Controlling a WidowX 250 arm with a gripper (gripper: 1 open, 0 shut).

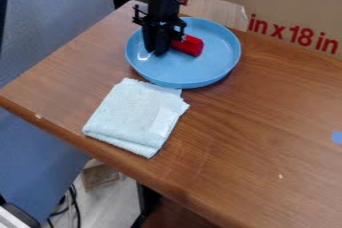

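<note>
A blue plate (201, 67) lies near the back of the wooden table. On it is a red cylindrical object (189, 45), partly covered by my black gripper (164, 46), which has its fingertips down at the object's left part. Whether the gripper is open or shut on it cannot be made out. A folded pale cloth (136, 117) lies in front of the plate.
The wooden table (254, 152) is clear on the right, apart from a small blue patch at its edge. A cardboard panel (287, 7) stands along the back. The table's left edge drops to the floor, where cables lie.
</note>
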